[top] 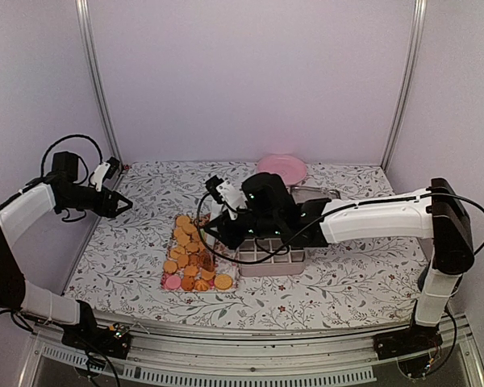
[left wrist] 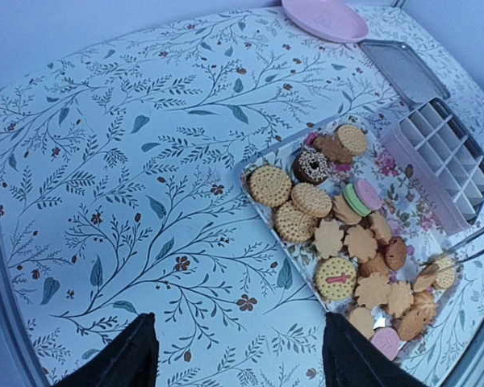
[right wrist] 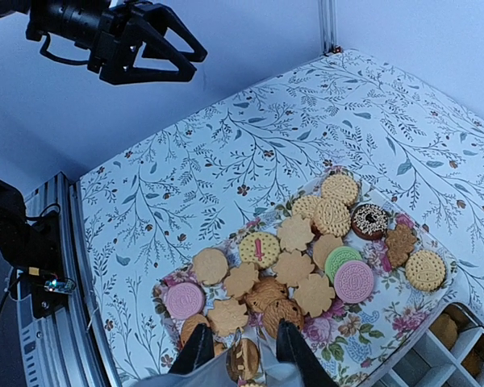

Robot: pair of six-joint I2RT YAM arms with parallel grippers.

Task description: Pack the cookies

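Observation:
A floral tray point(left wrist: 419, 197) holds many assorted cookies: round biscuits point(right wrist: 424, 269), flower shapes, pink and green rounds, a sprinkled ring point(right wrist: 369, 220). My right gripper is low over the tray's near part, shut on metal tongs with their tips at a brown cookie point(right wrist: 244, 359). Beside the tray is the pink compartment box, with some cookies in it in the right wrist view. My left gripper hangs over bare table at the left, open, nothing between its fingers.
A pink plate point(top: 281, 168) and a grey lid point(left wrist: 401, 68) lie at the back beyond the box. The table is bare left of the tray and at the front. Walls stand at back and sides.

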